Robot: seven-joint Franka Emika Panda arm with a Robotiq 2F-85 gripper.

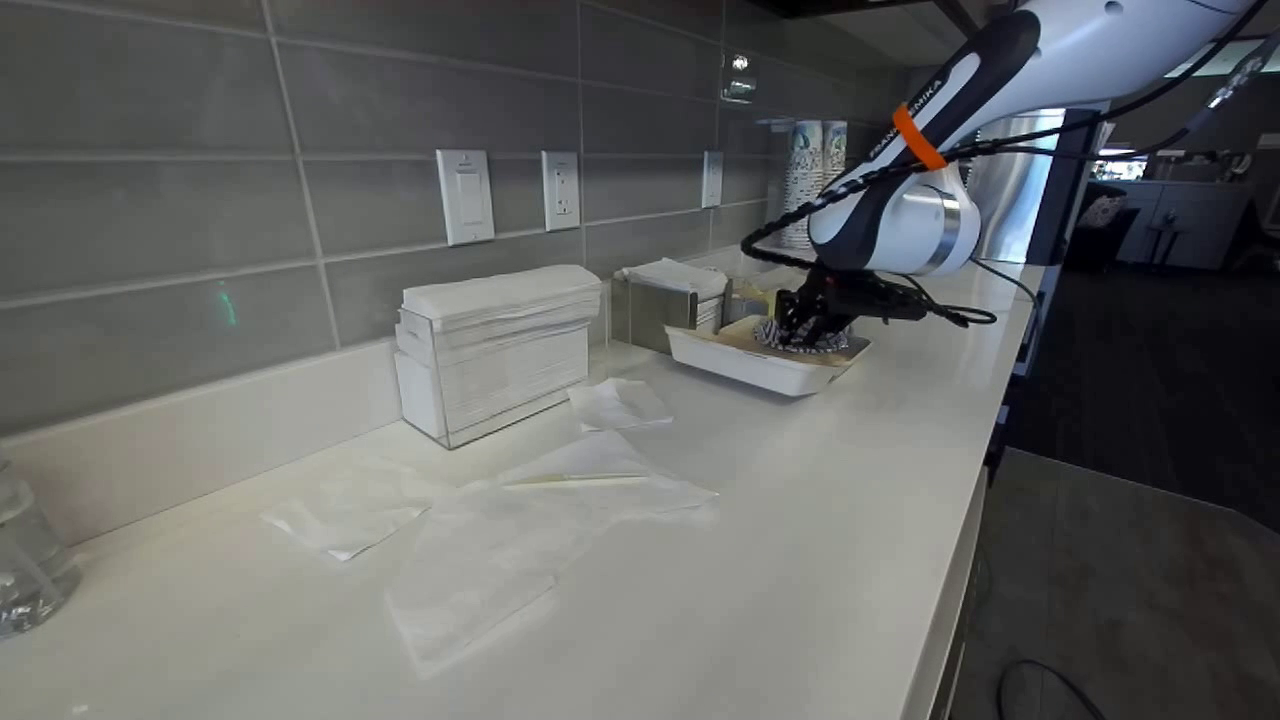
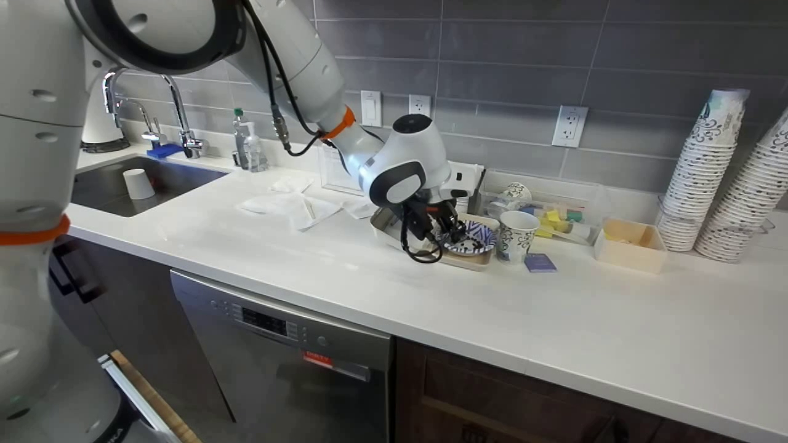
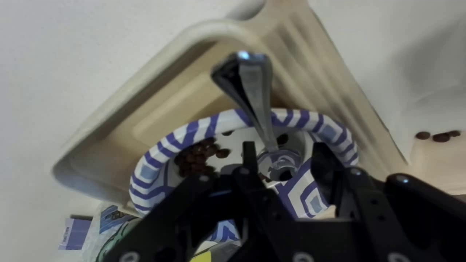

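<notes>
A blue-and-white patterned bowl sits in a beige tray, with small brown beans inside. A metal spoon stands steeply in the bowl, its handle pointing up towards the wrist camera. My gripper is over the bowl, its black fingers apart and part open. In the wrist view, the spoon's lower end appears between the fingertips, with space on both sides; contact cannot be made out. Exterior view 2 has the gripper low above the bowl, partly covering it.
Close to the tray stand a paper cup and a small purple packet. Behind are a clear bin of packets and a napkin holder. Loose napkins lie on the counter, whose front stretch is clear.
</notes>
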